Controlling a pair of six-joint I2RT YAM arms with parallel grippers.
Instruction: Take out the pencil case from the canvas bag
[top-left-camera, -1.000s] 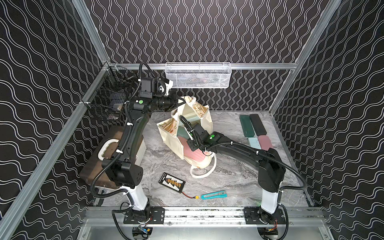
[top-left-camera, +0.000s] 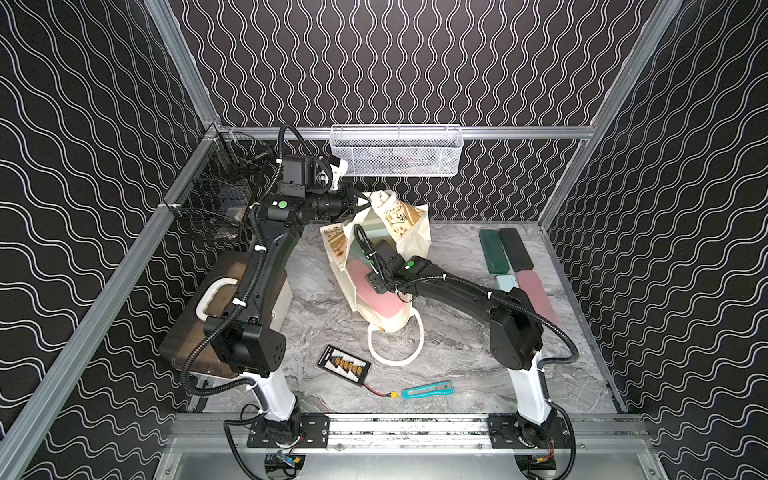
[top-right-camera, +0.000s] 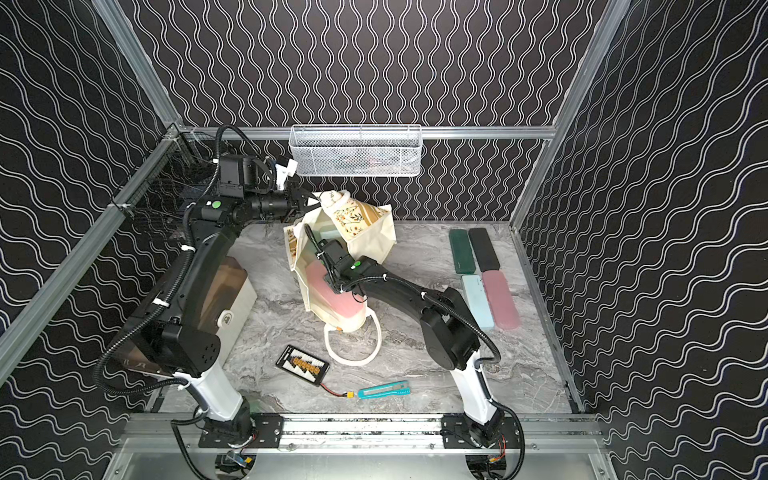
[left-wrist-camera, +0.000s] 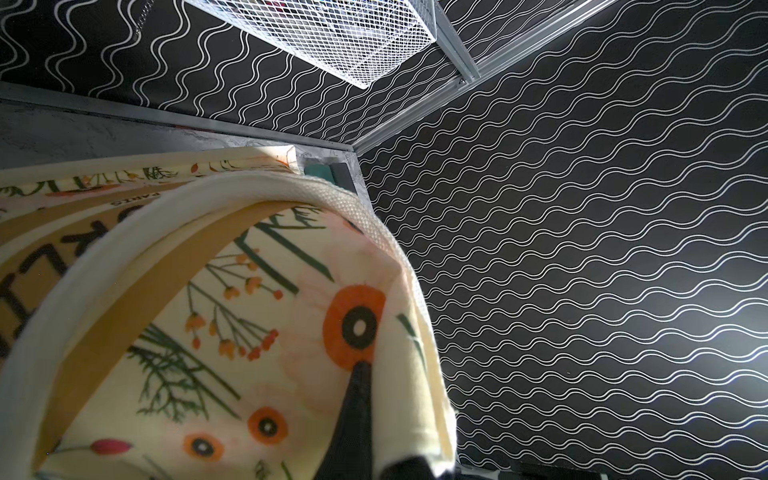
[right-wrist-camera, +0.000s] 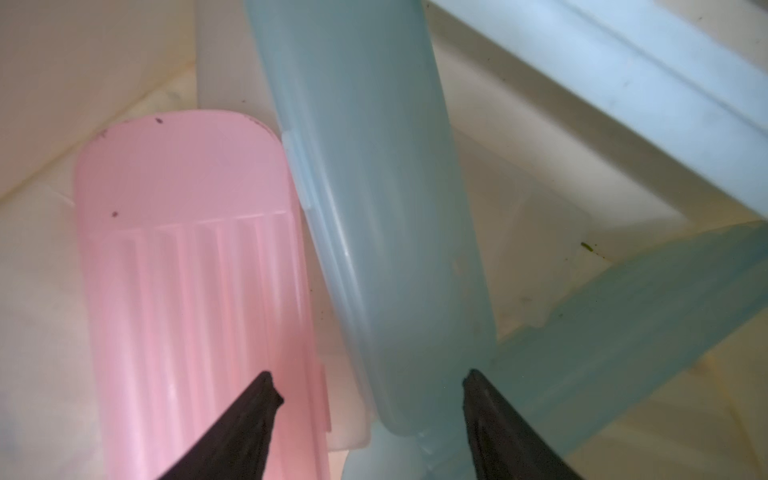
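Note:
The cream canvas bag (top-left-camera: 413, 240) stands mid-table, its mouth pulled wide and its flower-print outside showing at the folded rim (left-wrist-camera: 416, 376). My left gripper (top-left-camera: 364, 201) is shut on that rim at the bag's back left; in the left wrist view a dark finger (left-wrist-camera: 353, 424) lies against the cloth. My right gripper is open inside the bag mouth, nothing gripped. Between and ahead of its fingertips is a light blue pencil case (right-wrist-camera: 384, 224). A ribbed pink case (right-wrist-camera: 200, 320) lies left of it, and another blue case (right-wrist-camera: 608, 344) slants at lower right.
Green (top-right-camera: 461, 251), black (top-right-camera: 483, 249), light blue (top-right-camera: 477, 302) and pink cases (top-right-camera: 501, 300) lie at the table's right. A brown box (top-left-camera: 216, 308) stands left. A black board (top-left-camera: 345, 365) and a teal cutter (top-left-camera: 428, 389) lie in front. A white mesh basket (top-left-camera: 396, 152) hangs behind.
My right gripper has moved slightly left and the bag's front, with its white handle, has shifted left and toward the front. The left gripper has stayed nearly still at the rim.

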